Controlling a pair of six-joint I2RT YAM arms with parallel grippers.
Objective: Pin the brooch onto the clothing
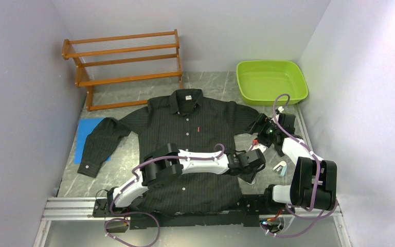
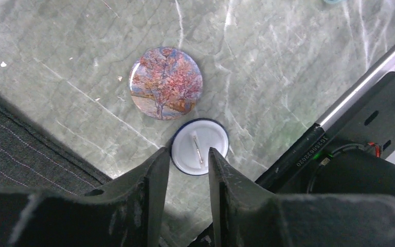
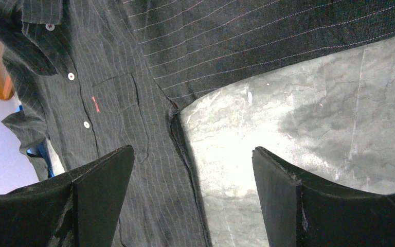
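Observation:
A black pinstriped shirt (image 1: pixel 200 123) lies spread out on the grey table, front up. On bare table to its right, the left wrist view shows two round brooches. One, a brooch with a tree picture (image 2: pixel 165 83), lies face up. Nearer my fingers, the other brooch (image 2: pixel 199 146) rests face down, its white back and metal pin showing. My left gripper is above this white-backed brooch, part open, fingertips apart on either side of it in that view and nothing held. By the shirt's right sleeve, my right gripper stands open and empty.
A green basin (image 1: pixel 272 82) is at the back right and a wooden rack (image 1: pixel 126 51) at the back left. Small white and blue items (image 1: pixel 280 168) lie near the right arm. A blue sheet (image 1: pixel 84 135) sits under the left sleeve.

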